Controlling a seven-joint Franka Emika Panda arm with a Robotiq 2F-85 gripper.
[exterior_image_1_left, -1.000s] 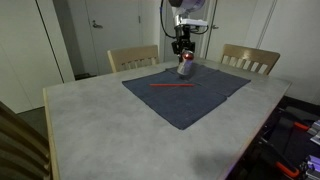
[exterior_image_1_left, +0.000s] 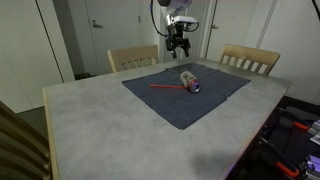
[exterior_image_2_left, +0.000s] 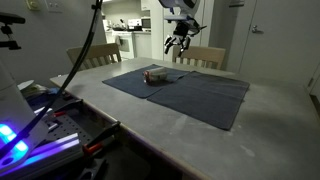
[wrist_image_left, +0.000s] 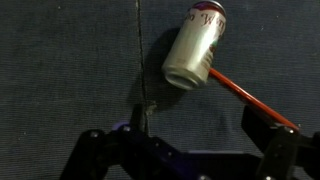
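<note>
A silver-and-red can (exterior_image_1_left: 188, 80) lies on its side on the dark cloth, one end turned toward the first exterior view. From the wrist, the same can (wrist_image_left: 195, 45) appears beyond the fingers, apart from them. My gripper (exterior_image_1_left: 179, 47) hangs above and behind it, open and empty. Its two dark fingers (wrist_image_left: 88, 150) are spread wide in the wrist view. A thin red stick (exterior_image_1_left: 168, 87) rests flat on the cloth; in the wrist view the stick (wrist_image_left: 255, 101) passes beside the can toward the right finger. In the second exterior view the can (exterior_image_2_left: 155, 75) sits below the gripper (exterior_image_2_left: 177, 46).
The dark cloth (exterior_image_1_left: 185, 110) covers the middle of the pale table (exterior_image_1_left: 90, 130), whose near side is bare. Wooden chairs (exterior_image_1_left: 137, 59) stand along its far edge. My own robot's arm (exterior_image_2_left: 30, 135) shows at the lower left of the second exterior view.
Earlier the can stood upright at the gripper; now it is on its side, nearer the first exterior camera. The gripper is higher and clear of it. The red stick looks unmoved.
</note>
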